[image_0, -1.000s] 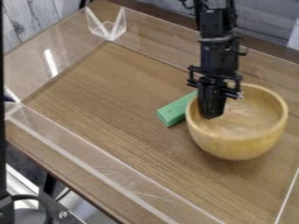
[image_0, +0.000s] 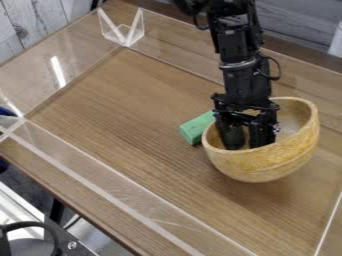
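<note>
The black gripper (image_0: 243, 125) reaches down from the top into a large pale wooden bowl (image_0: 274, 160) on the right of the table, its lower part inside the bowl. Its fingertips are dark and hard to make out, as is anything between them. A green object (image_0: 195, 128) lies on the table just left of the bowl, partly behind it.
The wooden table (image_0: 94, 150) is largely clear to the left and front. A clear plastic container (image_0: 122, 27) sits at the back left. Dark equipment (image_0: 27, 240) is beyond the table's lower left edge.
The gripper has moved down and toward the viewer in the bowl. The bowl has shifted slightly left and toward the viewer, and the green object is now more covered.
</note>
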